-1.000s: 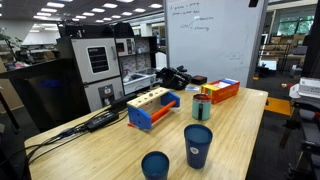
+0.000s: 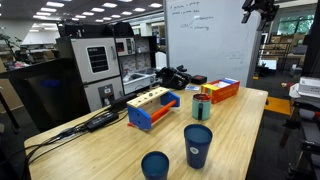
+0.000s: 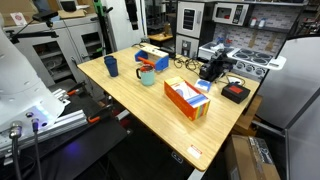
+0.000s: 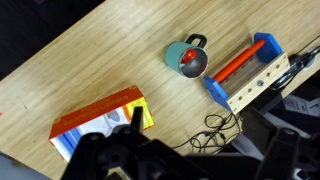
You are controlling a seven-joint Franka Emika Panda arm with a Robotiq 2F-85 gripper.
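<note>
My gripper hangs high over the table, well above everything on it; its dark fingers (image 4: 137,120) stand wide apart in the wrist view, with nothing held between them. Exterior view 1 shows the gripper (image 2: 258,12) at the top right. A teal mug (image 4: 185,60) with something red inside sits on the table (image 4: 150,62). Close to it is a blue-ended wooden rack (image 4: 265,83) with a red bar (image 4: 240,62). An open red-and-yellow box (image 4: 97,115) with white and blue contents lies at the lower left of the wrist view.
Two dark blue cups (image 2: 198,145) (image 2: 155,165) stand near the table's end in exterior view 1. Cables (image 4: 215,130) lie behind the rack and box. A black device (image 3: 235,92) sits near the toy kitchen (image 3: 232,58). Bare tabletop (image 3: 185,128) extends in front of the box.
My gripper has come lower into exterior view 1, where only a small part showed at the top edge before. The objects on the table have not moved.
</note>
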